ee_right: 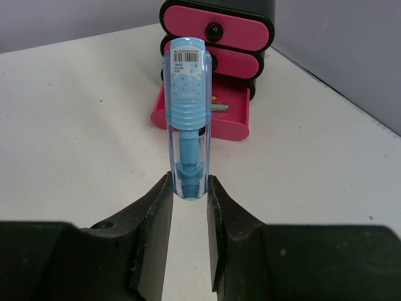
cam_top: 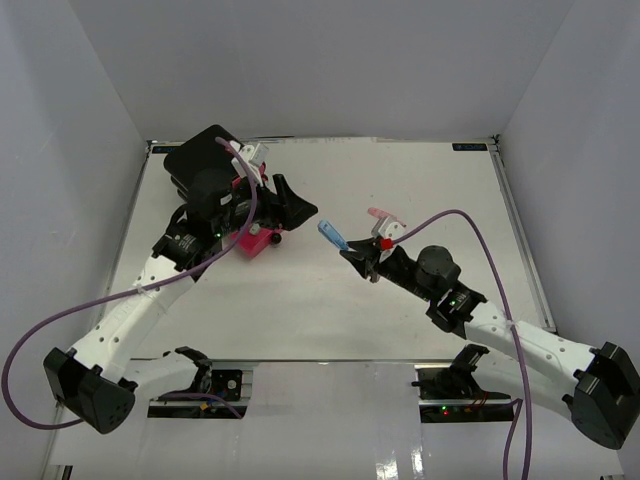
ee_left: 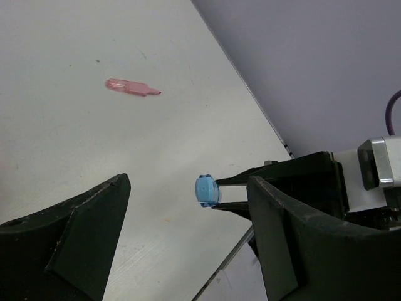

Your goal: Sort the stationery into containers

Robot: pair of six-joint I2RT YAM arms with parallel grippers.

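My right gripper is shut on a blue plastic-cased stationery item with a barcode label, held upright in the right wrist view. My left gripper has its fingers apart with nothing between them; in the top view it hangs near the drawer unit, left of the blue item. The unit is black with pink fronts; its bottom pink drawer is pulled out and holds small items. A pink pen-like item lies on the table, also visible in the top view behind the right gripper.
The white table is clear in the middle and front. Walls stand at the back and both sides. The drawer unit occupies the back left, partly covered by the left arm in the top view.
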